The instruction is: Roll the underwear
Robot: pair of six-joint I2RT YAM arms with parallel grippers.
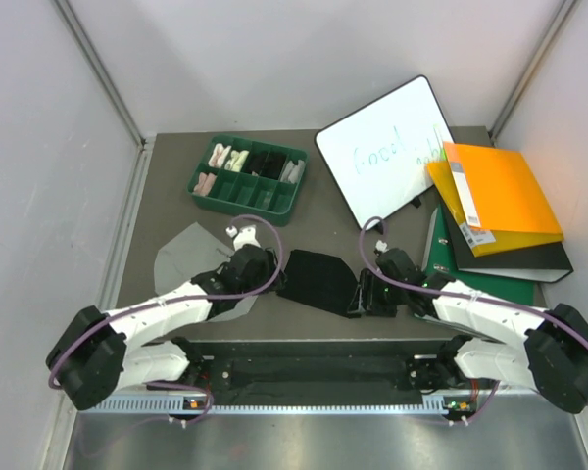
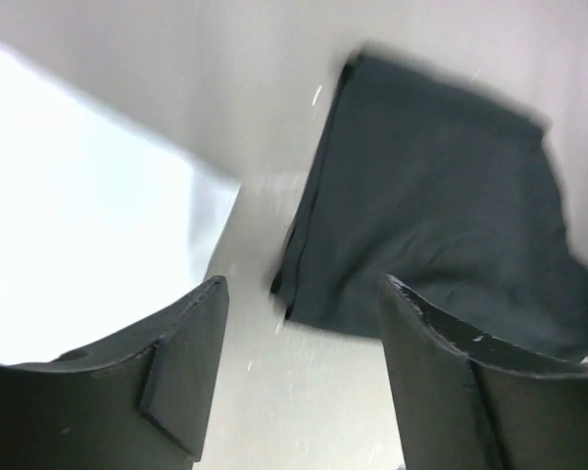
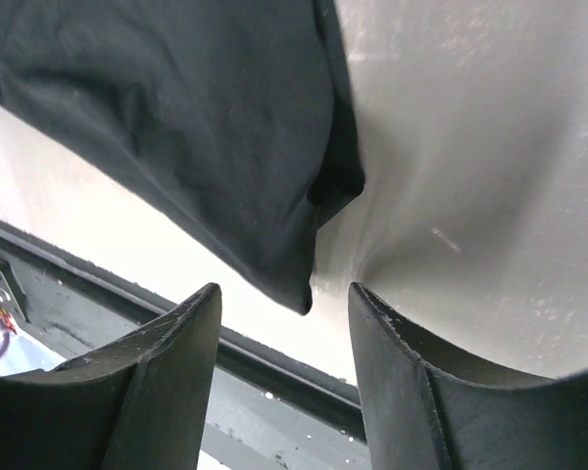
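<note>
The dark underwear lies folded into a rough rectangle on the table between my grippers. In the left wrist view, the cloth has a doubled left edge and sits beyond my left gripper, which is open with nothing between its fingertips. The right wrist view shows a creased corner of the cloth just ahead of my right gripper, open, its tip lying near the gap between the fingers. In the top view both grippers are at the cloth's two ends.
A grey sheet lies at left. Behind stand a green divided box and a whiteboard; binders are stacked at right. Bare table shows between cloth and box.
</note>
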